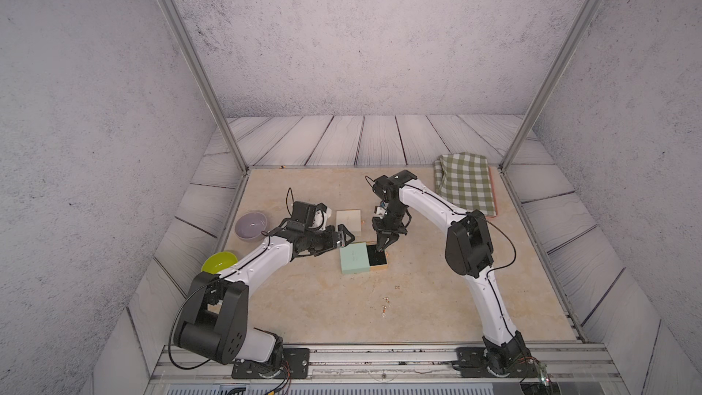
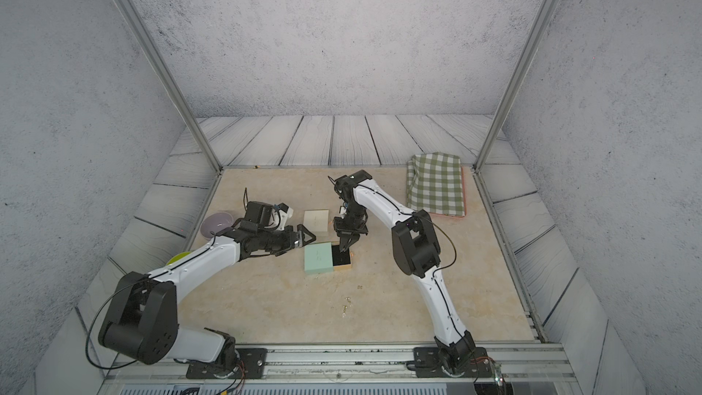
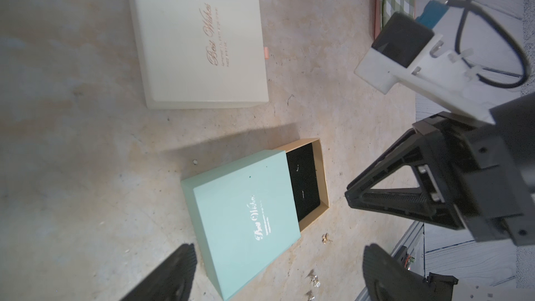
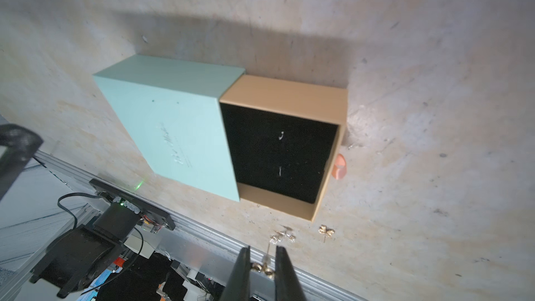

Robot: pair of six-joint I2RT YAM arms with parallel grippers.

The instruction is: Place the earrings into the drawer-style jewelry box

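Note:
The mint-green jewelry box (image 4: 172, 128) lies on the table with its drawer (image 4: 284, 203) pulled part way out on the right, showing a black pad with small slits. In the right wrist view, my right gripper is shut on a small gold earring (image 4: 263, 269), its thin post pointing up. A second gold earring (image 4: 326, 230) and some silvery earrings (image 4: 282, 236) lie on the table in front of the drawer. My left gripper (image 1: 348, 234) stands open just behind the mint box, with nothing visible between its fingers.
A cream box (image 3: 200, 39) sits behind the mint one. Purple bowl (image 1: 251, 226) and lime bowl (image 1: 218, 262) stand at the left, a checked cloth (image 1: 465, 183) at the back right. The right front of the table is bare.

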